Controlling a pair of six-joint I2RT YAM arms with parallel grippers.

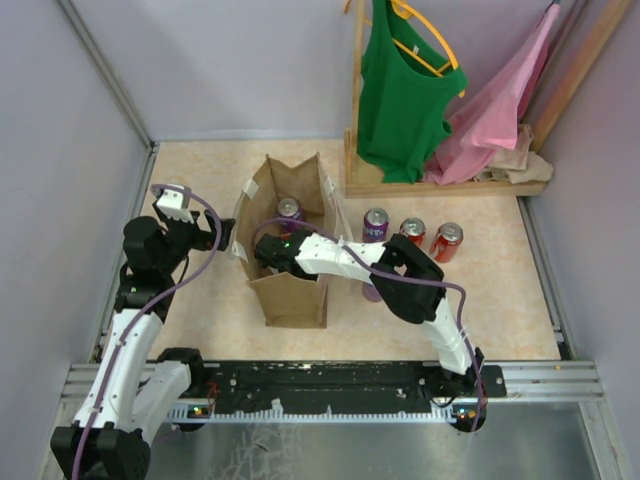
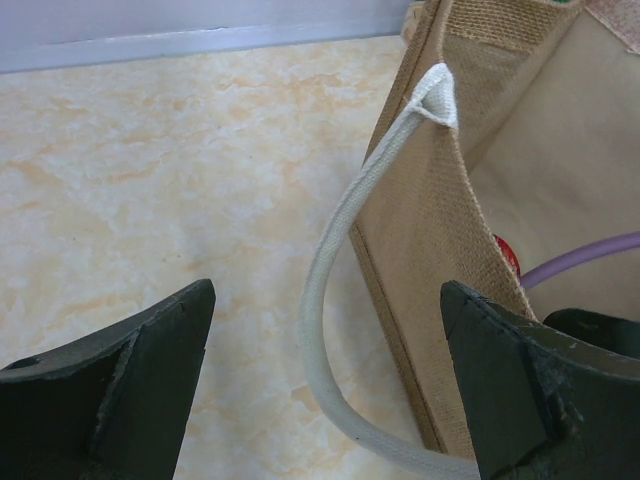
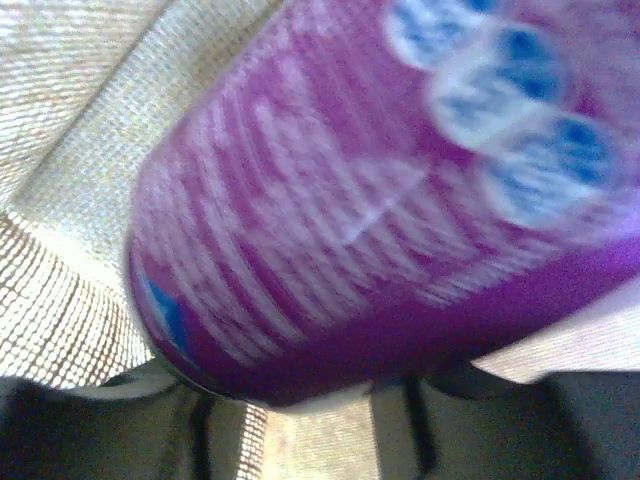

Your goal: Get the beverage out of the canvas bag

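Observation:
The brown canvas bag [image 1: 295, 305] stands open at the top on the left half of the table. Inside, toward its back, a purple can [image 1: 290, 211] shows; something red [image 2: 508, 254] peeks over the rim in the left wrist view. My right gripper [image 1: 268, 255] is down in the bag, its tips dark and hard to make out. Its wrist view has a purple can [image 3: 330, 200] very close and blurred, just past the fingers [image 3: 425, 425], which stand apart. At the bag's left side my left gripper is open, the pale handle [image 2: 318, 300] showing between its fingers.
Right of the bag stand a purple can [image 1: 376, 222] and two red cans, one red can [image 1: 447, 241] outermost. Another purple can [image 1: 371, 291] is partly under the right arm. A wooden rack [image 1: 430, 188] with hung clothes is behind. The front right table is clear.

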